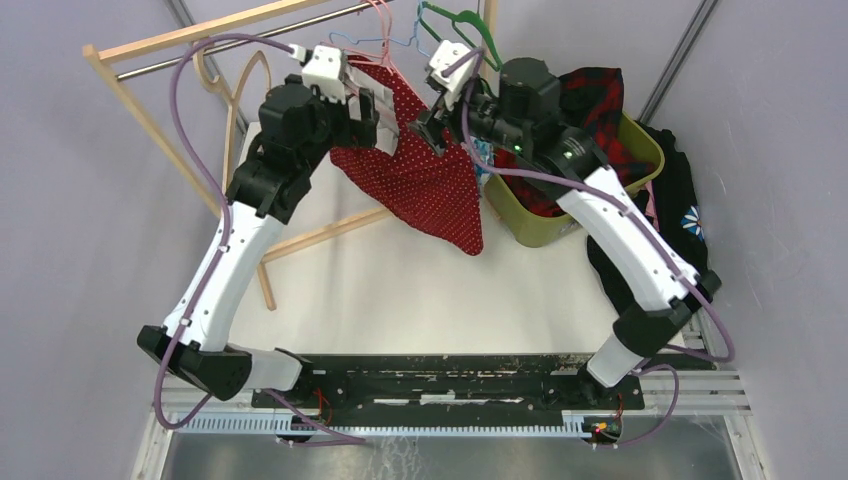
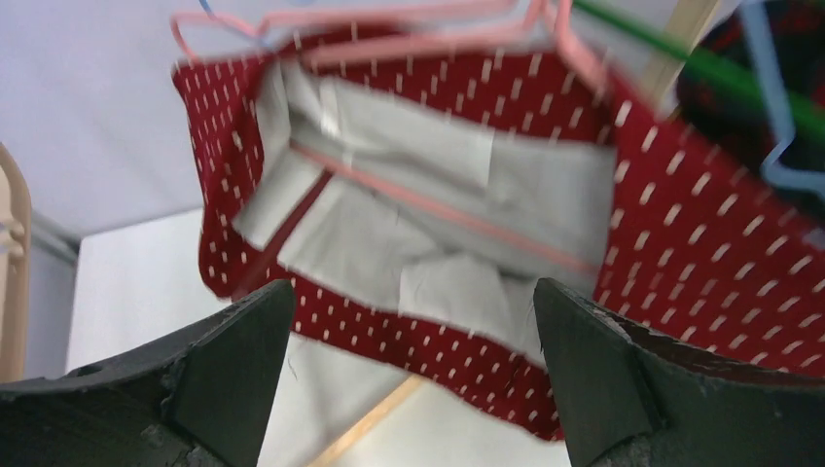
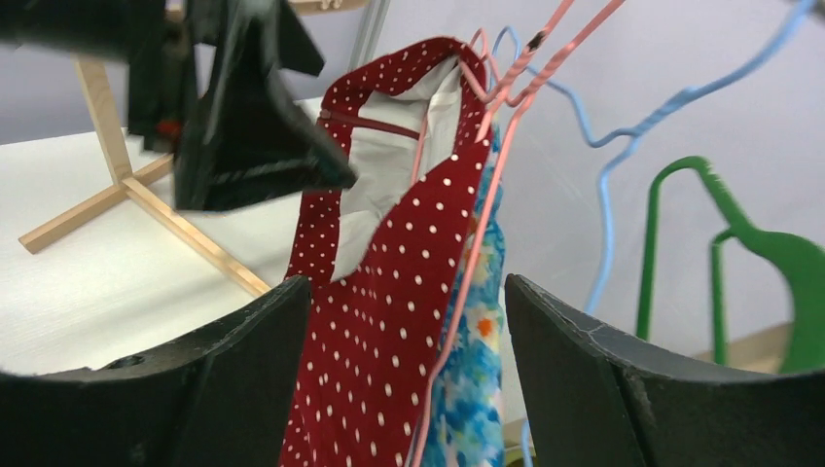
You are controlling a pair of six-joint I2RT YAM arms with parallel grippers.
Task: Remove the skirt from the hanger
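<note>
A dark red skirt (image 1: 420, 190) with white dots and a pale lining hangs on a pink hanger (image 1: 386, 30) from the rack's metal rod. Its open waist and the pink hanger bar (image 2: 448, 209) inside it show in the left wrist view. My left gripper is open in front of the skirt, its fingers apart with no cloth pinched. In the right wrist view the skirt (image 3: 389, 321) and a pink hanger arm (image 3: 467, 277) lie beyond my right gripper, which stands open beside the skirt's right side. Part of the waist is behind the left gripper from above.
Blue (image 3: 608, 195) and green (image 3: 769, 253) hangers hang close to the right gripper. A blue patterned garment (image 3: 482, 350) is behind the skirt. An empty wooden hanger (image 1: 233, 140) hangs at left. A green bin (image 1: 540, 230) with plaid cloth stands right; the front table is clear.
</note>
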